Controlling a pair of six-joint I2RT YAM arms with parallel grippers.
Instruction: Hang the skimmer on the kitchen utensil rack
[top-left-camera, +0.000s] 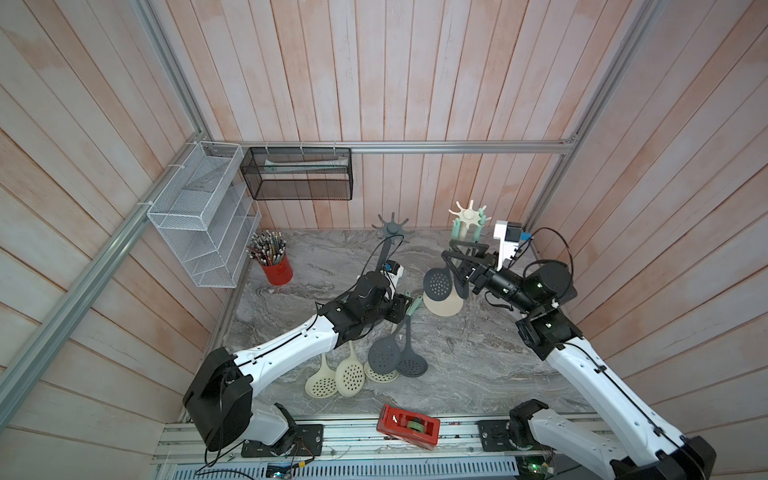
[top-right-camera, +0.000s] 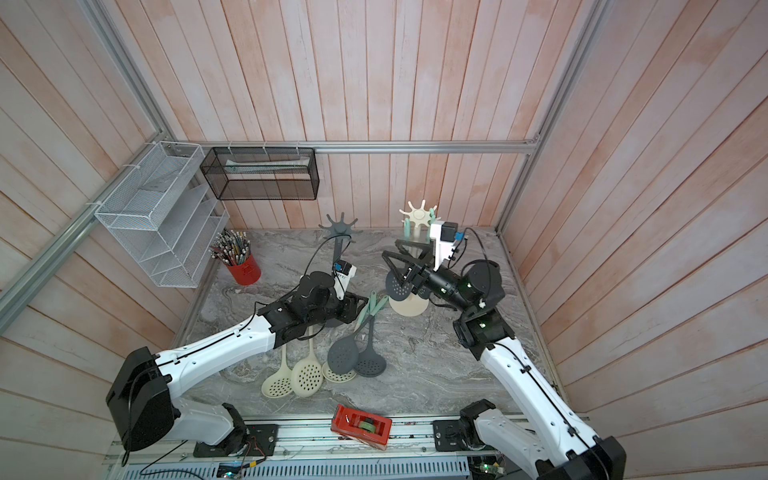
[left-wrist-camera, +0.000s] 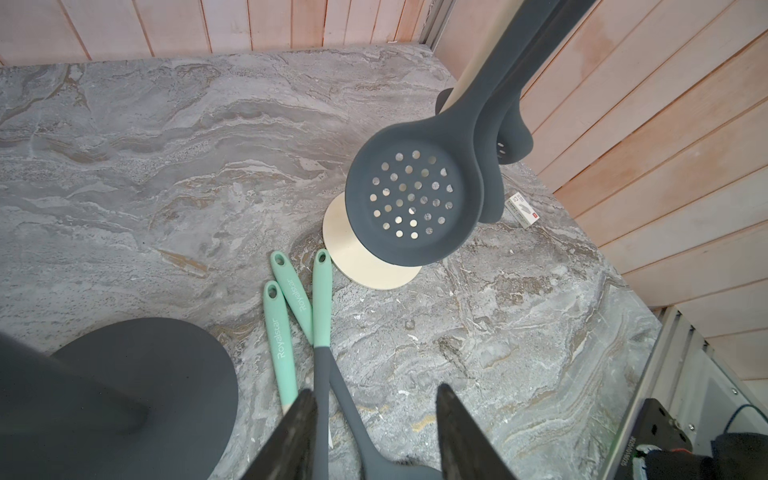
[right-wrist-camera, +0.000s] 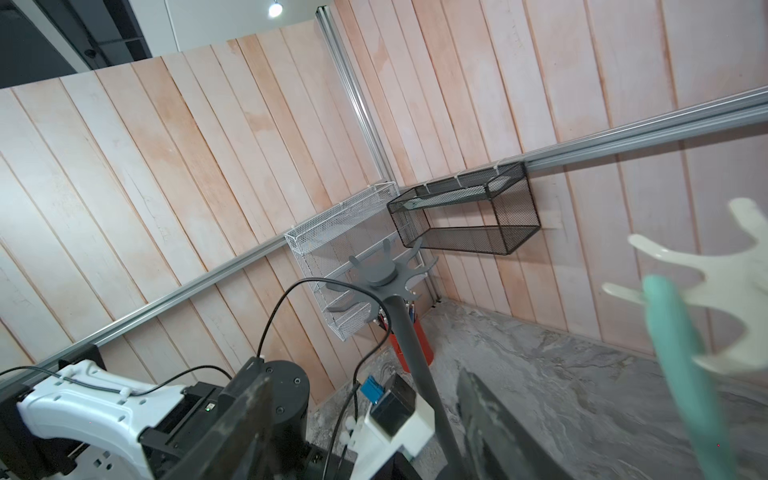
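Note:
My left gripper (top-left-camera: 397, 308) is low over loose utensils: a dark skimmer (top-left-camera: 382, 354) and a slotted turner (top-left-camera: 412, 364), with mint handles (left-wrist-camera: 321, 296) below its blurred fingers, which stand apart. My right gripper (top-right-camera: 398, 264) is raised in front of the cream rack (right-wrist-camera: 720, 280), fingers apart, beside a mint handle (right-wrist-camera: 680, 360) hanging there. Dark slotted utensils (left-wrist-camera: 412, 188) hang on that rack. The dark grey rack (right-wrist-camera: 380, 272) stands behind the left arm; no utensils show on its hooks.
Cream slotted utensils (top-left-camera: 349, 376) lie at the front. A red cup (top-left-camera: 278, 272) of pens, white wire shelves (top-left-camera: 192, 232) and a black mesh basket (top-left-camera: 296, 192) are at left and back. A red tool (top-left-camera: 408, 425) sits at the front edge.

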